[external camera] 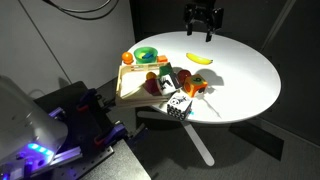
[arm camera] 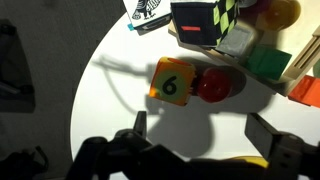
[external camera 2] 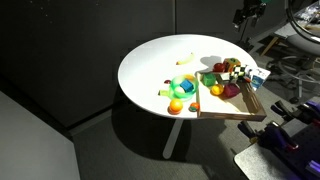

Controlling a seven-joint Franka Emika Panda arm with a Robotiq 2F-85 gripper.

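Note:
My gripper is open and empty, its two dark fingers wide apart over the white table [arm camera: 110,80]. In exterior view 1 the gripper [external camera: 200,37] hangs high above the table's far part. An orange block [arm camera: 173,81] marked 6 lies beneath, touching or close beside a red apple-like ball [arm camera: 214,84]. Part of a yellow banana [arm camera: 248,159] shows at the lower edge of the wrist view; the whole banana [external camera: 199,58] lies on the table in exterior view 1.
A wooden tray [external camera: 126,88] holds several small items. A green bowl [external camera: 146,54] and an orange [external camera: 127,57] sit behind it. A black-and-white box [external camera: 179,104] stands at the table's near edge. The table's right side is clear.

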